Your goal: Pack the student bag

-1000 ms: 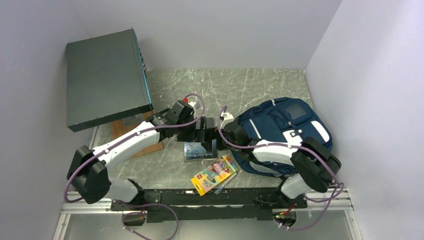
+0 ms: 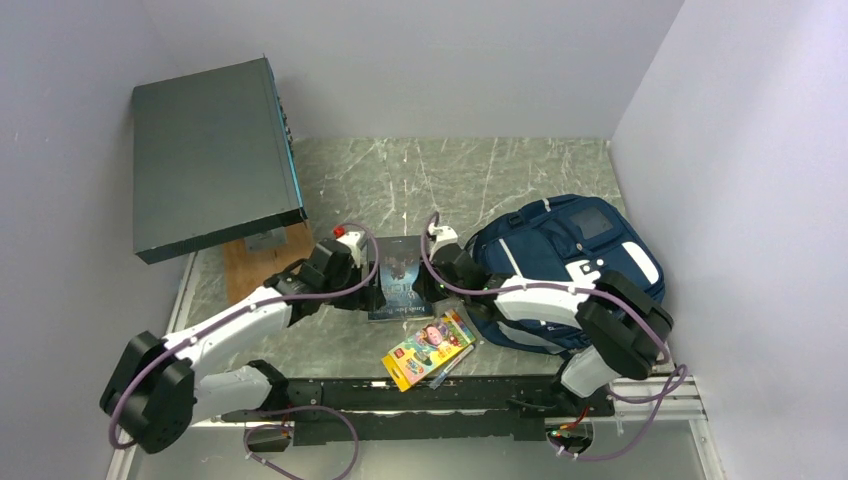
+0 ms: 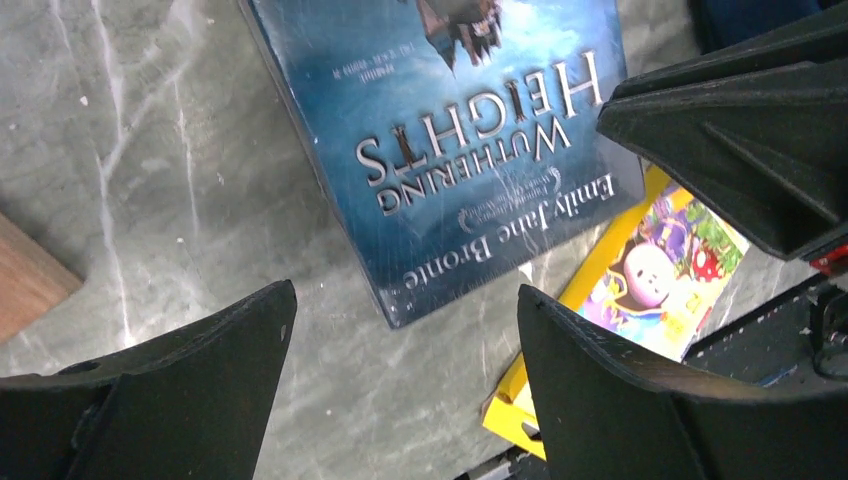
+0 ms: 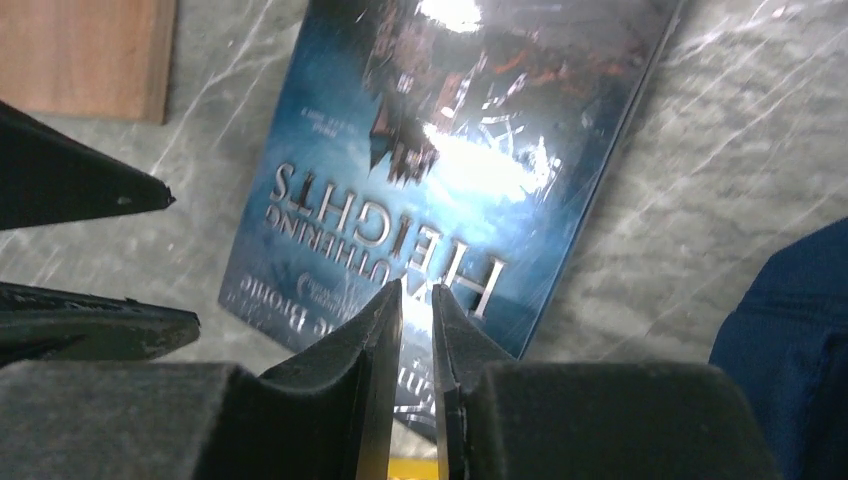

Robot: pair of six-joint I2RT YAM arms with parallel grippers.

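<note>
A dark blue Wuthering Heights book (image 2: 398,270) lies on the marble surface between my grippers, its cover up (image 3: 440,120). My left gripper (image 2: 365,290) is over the book's left edge, its fingers parted with nothing between them in its wrist view. My right gripper (image 2: 430,280) is at the book's right side, its fingertips (image 4: 450,310) close together above the book. A yellow crayon box (image 2: 428,350) lies below the book, a pen (image 2: 450,368) beside it. The navy backpack (image 2: 565,240) rests at the right.
A wooden board (image 2: 255,275) lies at the left, partly under a large dark overhanging panel (image 2: 215,155). The marble (image 2: 440,170) behind the book is clear. Walls bound the area at both sides and the back.
My left gripper has moved left and toward the front, uncovering more of the book. My right gripper has shifted slightly left. Its fingers closed at the book's right side but didn't get hold of the book.
</note>
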